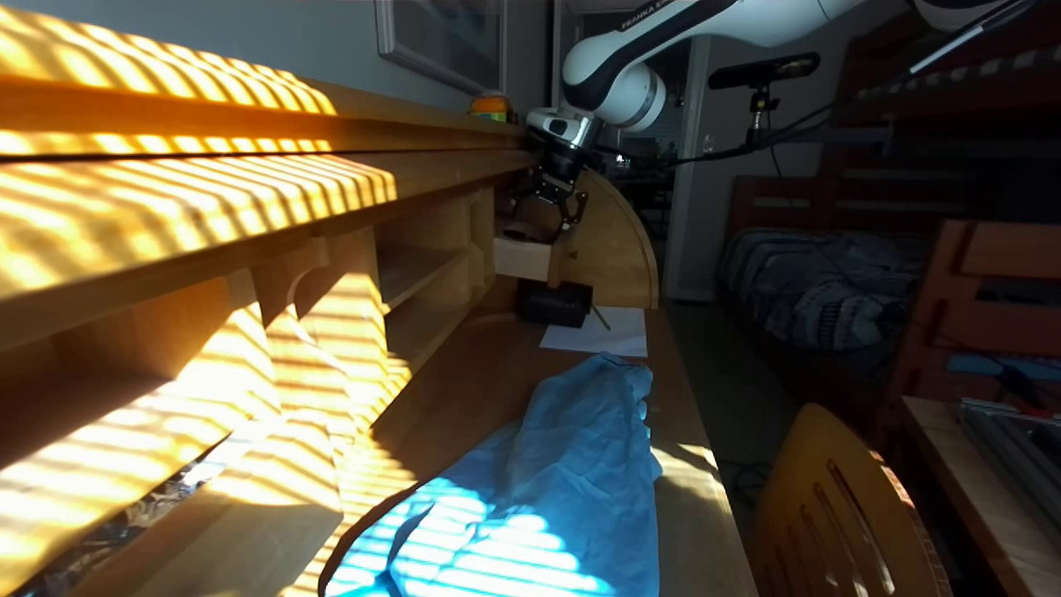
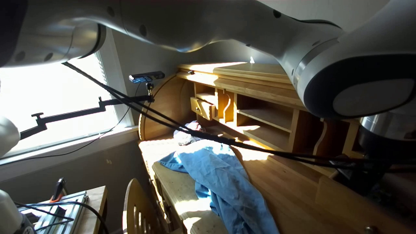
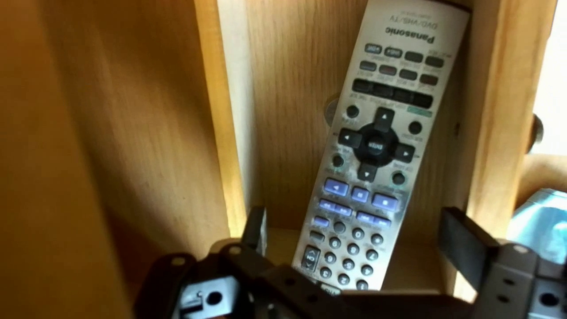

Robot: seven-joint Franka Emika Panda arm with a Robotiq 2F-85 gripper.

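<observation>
A long silver Panasonic remote control [image 3: 366, 159] lies at a slant inside an open wooden drawer [image 1: 522, 260], its buttons facing up. My gripper is open above the drawer in the wrist view, with one black finger on each side of the remote's lower part and wide gaps between. Neither finger appears to touch the remote. From exterior view 1, the gripper [image 1: 547, 211] hangs just over the drawer at the desk's far end. The hand's body hides the remote's bottom edge in the wrist view.
The drawer's side wall [image 3: 491, 122] stands close to one finger. Below the drawer sit a black object [image 1: 557, 303] and white paper [image 1: 612, 333]. A blue cloth [image 1: 567, 448] covers much of the desktop. Shelves [image 1: 423, 269] line the desk's back.
</observation>
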